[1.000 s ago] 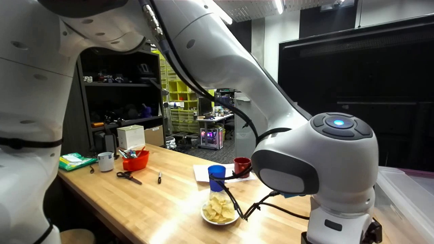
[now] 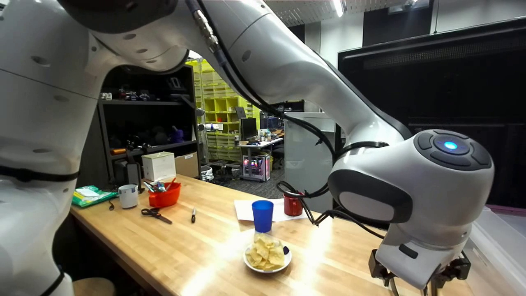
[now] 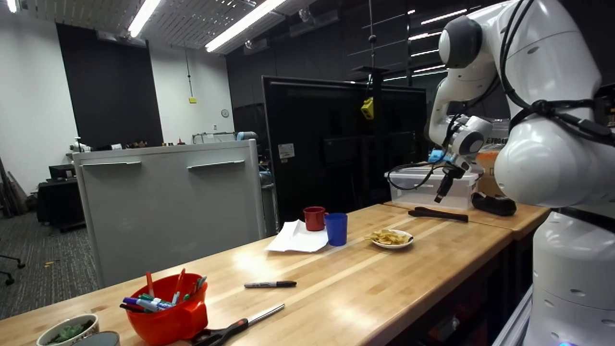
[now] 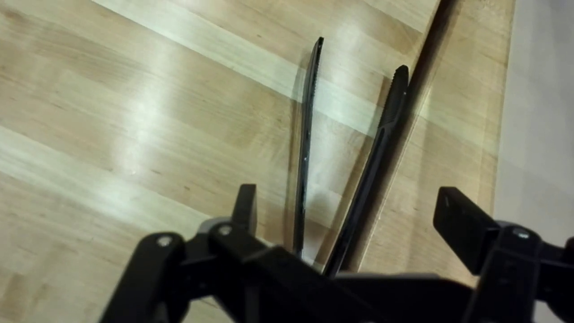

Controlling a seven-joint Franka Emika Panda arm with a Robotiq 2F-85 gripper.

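Black tongs (image 4: 305, 145) lie on the wooden table, their two long arms spread apart in the wrist view; the lower ends are hidden behind my gripper. In that view my gripper is open above them, one finger on each side, with nothing seen held. Exterior view 2 shows the tongs (image 3: 438, 214) flat on the table below and near the gripper (image 3: 439, 199), with a gap between. At the right of exterior view 1 the gripper (image 2: 413, 291) points down and its fingertips are cut off by the frame's lower edge.
A white plate of chips (image 3: 392, 238) stands by a blue cup (image 3: 336, 228) and a red mug (image 3: 314, 218) near a white paper sheet. A clear bin (image 3: 461, 193) and a black object (image 3: 493, 203) are close to the gripper. A red pen holder (image 2: 164, 195) sits far off.
In exterior view 1 the arm's hand has moved right and slightly up, and its cables have swung away from the plate and blue cup.
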